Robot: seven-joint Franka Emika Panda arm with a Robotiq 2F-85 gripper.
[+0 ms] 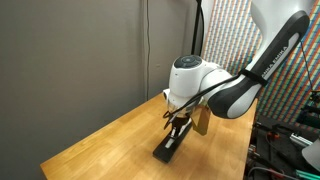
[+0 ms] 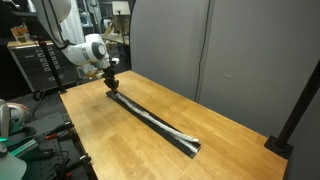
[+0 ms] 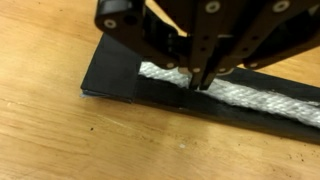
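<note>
A white braided rope (image 3: 262, 100) lies lengthwise along a long black board (image 3: 110, 76) on the wooden table. In exterior view 2 the whole board (image 2: 190, 150) runs diagonally, with the rope (image 2: 160, 127) stretched along it. My gripper is shut, its tips down at the rope close to one end of the board. Whether any strand is pinched between the fingers cannot be made out. Exterior view 1 shows this end of the board (image 1: 163, 154) under the arm, where the gripper's tips are small and partly hidden.
Bare wooden table (image 2: 240, 130) lies open on both sides of the board. A grey wall panel (image 1: 90, 70) stands along the table's far side. A black post with a foot (image 2: 280, 146) stands at the table's edge in exterior view 2.
</note>
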